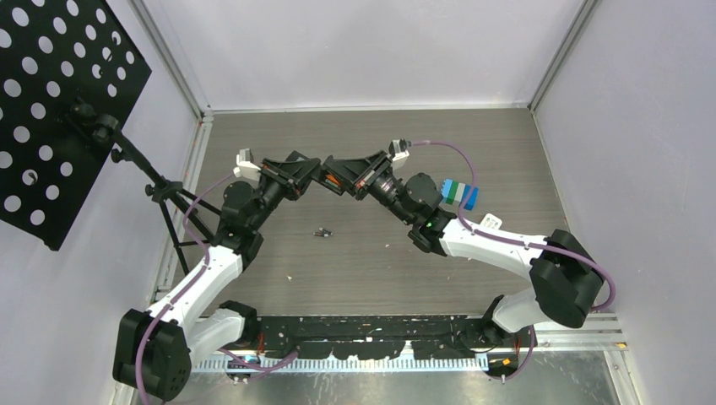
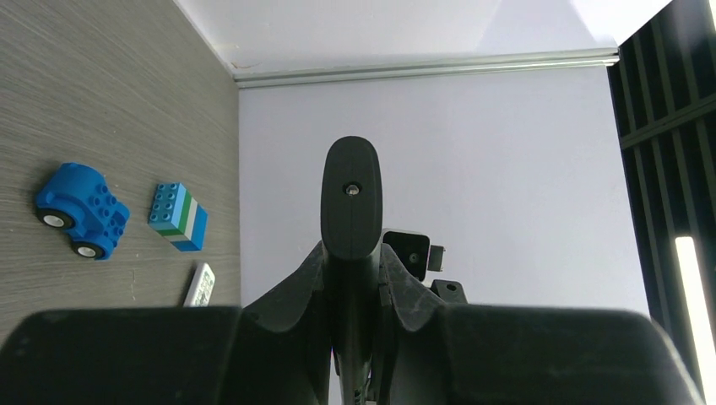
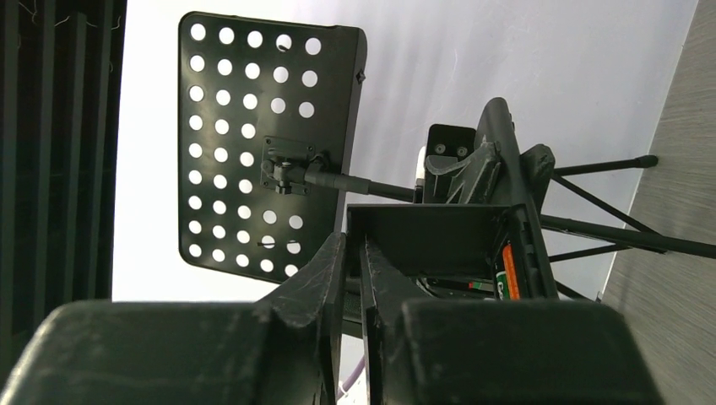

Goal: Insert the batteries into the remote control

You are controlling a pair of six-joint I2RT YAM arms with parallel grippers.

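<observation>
A black remote control (image 2: 353, 202) stands end-on in the left wrist view, with my left gripper shut on it. An orange battery (image 3: 511, 272) shows inside the black body in the right wrist view. From above, an orange strip (image 1: 332, 179) is visible where the two hands meet. My right gripper is slightly open beside the held remote. A narrow gap shows between its fingers, and I see nothing in it. The top view does not show how many batteries are inside.
A small dark piece (image 1: 322, 232) lies on the table below the hands. To the right are striped blocks (image 1: 459, 194) and a small white object (image 1: 491, 221). A blue toy car (image 2: 84, 211) stands nearby. A tripod with a perforated plate (image 1: 63, 118) stands at left.
</observation>
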